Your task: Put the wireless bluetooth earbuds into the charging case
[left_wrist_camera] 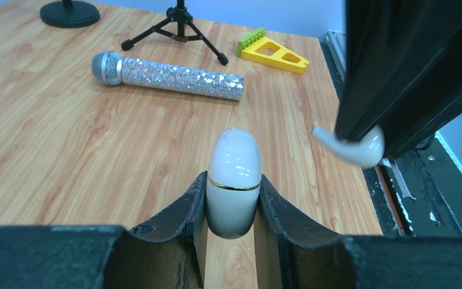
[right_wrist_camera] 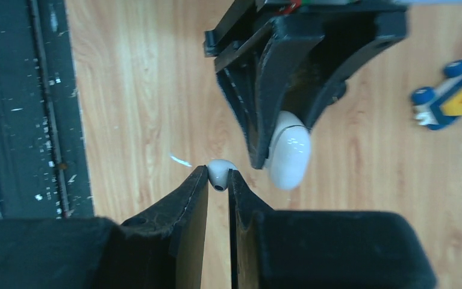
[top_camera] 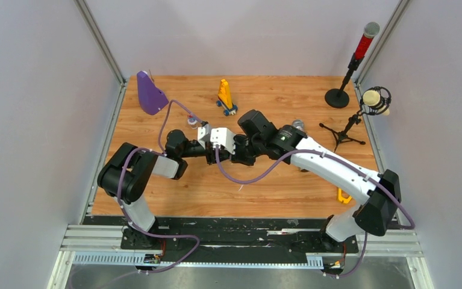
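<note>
In the left wrist view, my left gripper is shut on the glossy white charging case (left_wrist_camera: 234, 171), which has a thin gold band; whether its lid is open I cannot tell. A white earbud (right_wrist_camera: 219, 173) sits between the tips of my right gripper, its stem end mostly hidden by them. Also in the right wrist view, the case (right_wrist_camera: 291, 158) is a short way right of the earbud, apart from it. From the left wrist, the earbud (left_wrist_camera: 361, 147) shows at the right, blurred. The top view hides both things behind the arms.
A glittery microphone (top_camera: 299, 125) lies under the right arm, partly covered. Toward the back stand a yellow toy on blue wheels (top_camera: 227, 97) and a purple object (top_camera: 150, 94). A black tripod (top_camera: 343, 133) is at the right. The front middle of the wooden table (top_camera: 234, 201) is clear.
</note>
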